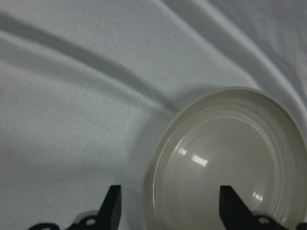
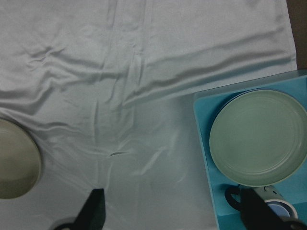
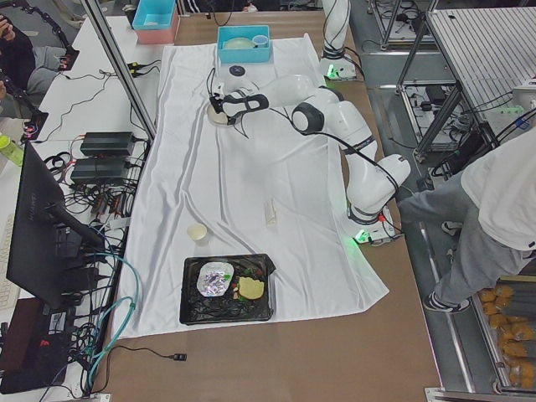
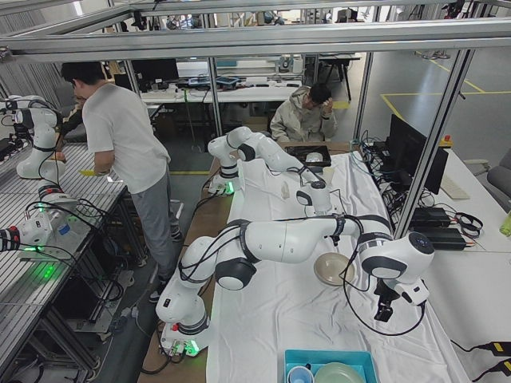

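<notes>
A beige plate (image 1: 225,163) lies on the white cloth, also visible in the camera right view (image 4: 333,269). In the left wrist view my left gripper is open above its near rim, one finger over the cloth, the other over the plate. My right gripper is open above bare cloth, between that plate and a blue tray (image 2: 206,143). The tray holds a green plate (image 2: 258,136) and a mug (image 2: 268,194).
A black tray (image 3: 226,311) with foil and food lies at the cloth's far end from the blue tray. A small cream cup (image 3: 197,232) and a pale slim item (image 3: 270,212) lie near it. The cloth's middle is clear.
</notes>
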